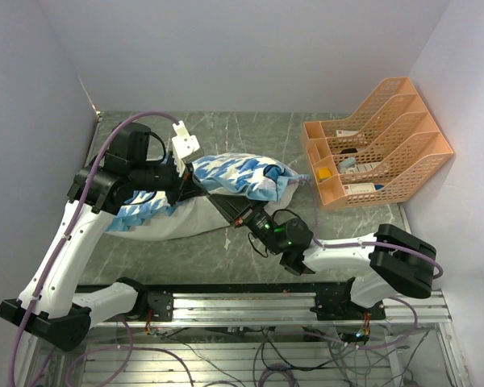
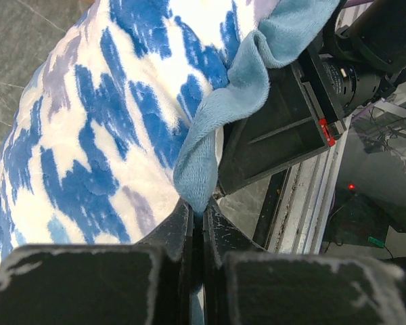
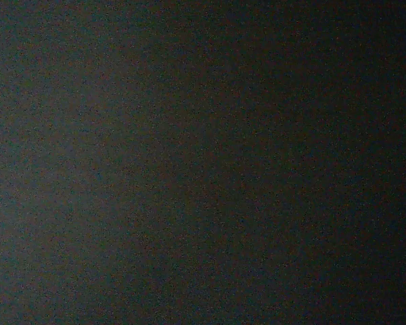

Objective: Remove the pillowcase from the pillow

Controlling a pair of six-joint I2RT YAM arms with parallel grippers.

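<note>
The pillow (image 1: 185, 222), white, lies across the table with its blue-and-white patterned pillowcase (image 1: 234, 169) bunched over it. My left gripper (image 1: 195, 185) is shut on the pillowcase; in the left wrist view a light blue hem (image 2: 223, 105) runs down between its fingers. My right gripper (image 1: 218, 201) reaches in from the lower right, its tips close beside the left one at the pillow's near side, partly under the cloth; whether it is open or shut is hard to see. The right wrist view is dark and shows nothing distinct.
A peach organizer (image 1: 423, 153) with small items stands at the right of the grey table (image 1: 266, 129). Walls bound the left, back and right. The front edge has metal rails (image 1: 226, 302).
</note>
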